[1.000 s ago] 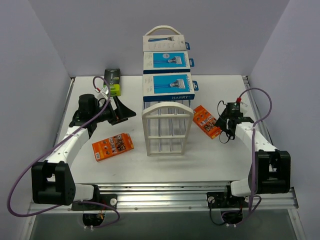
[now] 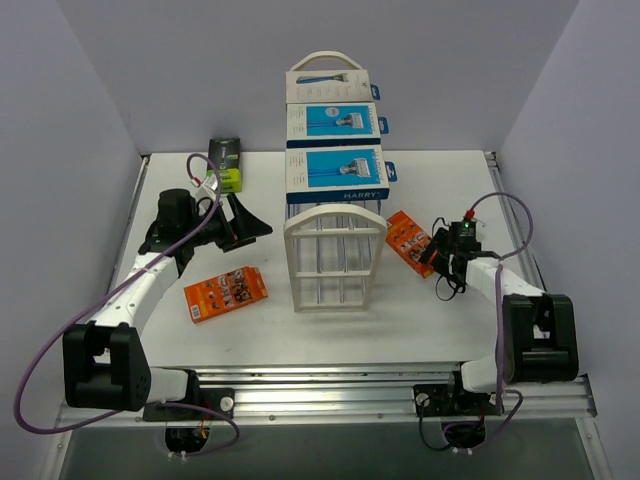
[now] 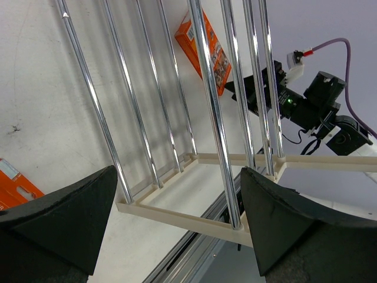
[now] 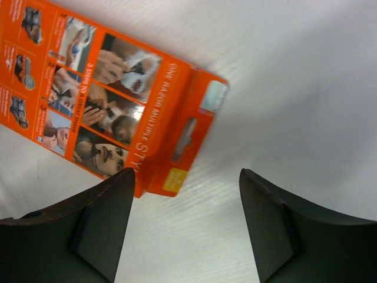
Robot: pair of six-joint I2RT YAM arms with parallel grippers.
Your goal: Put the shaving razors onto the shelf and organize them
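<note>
An orange razor package [image 2: 406, 237] lies flat right of the white shelf rack [image 2: 335, 258]; my right gripper [image 2: 432, 252] is over its lower end. In the right wrist view the package's tab [image 4: 184, 153] sits between and beyond my part-open fingers, nothing gripped. A second orange package [image 2: 225, 294] lies left of the rack. My left gripper [image 2: 243, 225] stands open, empty, beside the rack, whose bars fill the left wrist view. Three boxed razors, blue and white [image 2: 337, 175], rest across the rack's top.
A black-and-green package [image 2: 225, 160] lies at the back left. The table [image 2: 230, 340] is clear along the front and behind the right package.
The right arm has shifted slightly about the package's lower end. The left arm and the packages look unchanged.
</note>
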